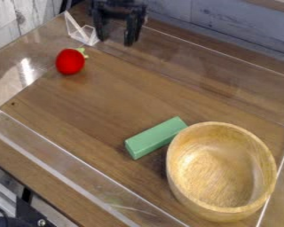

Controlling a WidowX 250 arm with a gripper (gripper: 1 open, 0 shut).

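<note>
My dark gripper (116,27) hangs at the top of the view, open, its fingers over the back of the table near a white crown-shaped wire or plastic piece (82,31). A red tomato (71,61) sits a little in front of that piece. A green block (155,137) lies nearer the front, beside a large light wooden bowl (222,168) at the lower right.
The wooden table (132,89) is clear through its middle and back right. A pale wall runs along the back, and a clear plastic border follows the left and front sides.
</note>
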